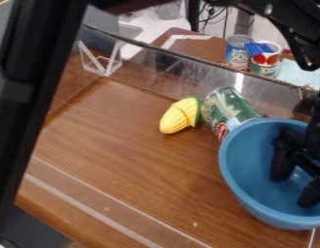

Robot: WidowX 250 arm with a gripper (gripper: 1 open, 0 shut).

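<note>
A black gripper (295, 174) reaches down into a blue bowl (247, 199) at the right, its fingers apart inside the bowl; nothing shows between them. A green can (225, 107) lies on its side behind the bowl, and a yellow toy corn (178, 117) lies to its left on the wooden table (124, 174).
Behind a clear low barrier (149, 68) stand two cans (264, 60) at the back right, and a clear plastic bracket (101, 60) is at the back left. The table's left and middle are clear. A dark arm structure fills the left edge.
</note>
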